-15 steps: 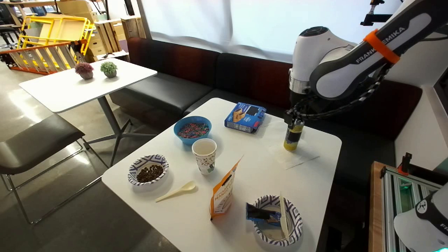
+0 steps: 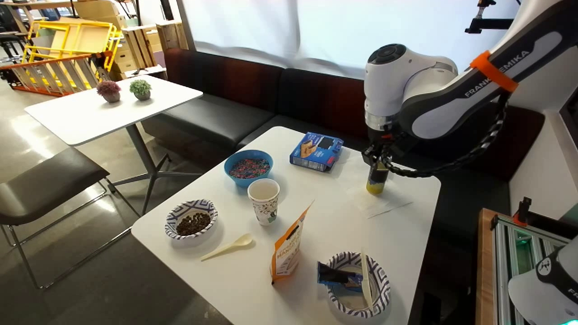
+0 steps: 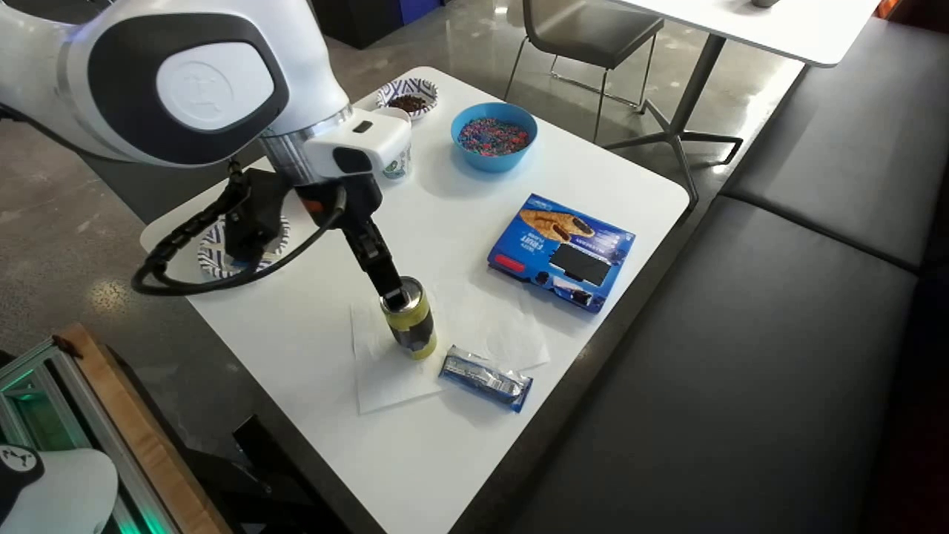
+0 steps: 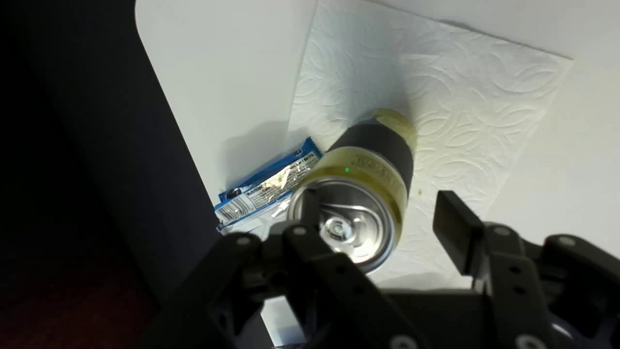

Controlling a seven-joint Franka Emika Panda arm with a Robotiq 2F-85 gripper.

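Observation:
A yellow-and-black can (image 2: pixel 375 181) stands upright on a white paper towel (image 3: pixel 378 378), near the table's far right part in exterior view 1. My gripper is over the can's top, its fingers apart. In the wrist view, the left finger (image 4: pixel 311 209) overlaps the silver lid, while a gap shows between the can (image 4: pixel 378 168) and the right finger. Whether the left finger touches the can cannot be told. Exterior view 2 has a dark finger (image 3: pixel 389 283) at the rim of the can (image 3: pixel 411 329).
A blue wrapped bar (image 3: pixel 487 377) lies close beside the can, and a blue box (image 3: pixel 560 254) lies behind. Farther off are a blue bowl (image 2: pixel 249 173), paper cup (image 2: pixel 265 208), patterned bowl (image 2: pixel 173 219), spoon (image 2: pixel 227 247), orange pouch (image 2: pixel 287 252) and another patterned bowl (image 2: pixel 383 284).
My arm and hand have shifted left in exterior view 1, and the hand's tilt has changed over the can. The can stands in about the same spot.

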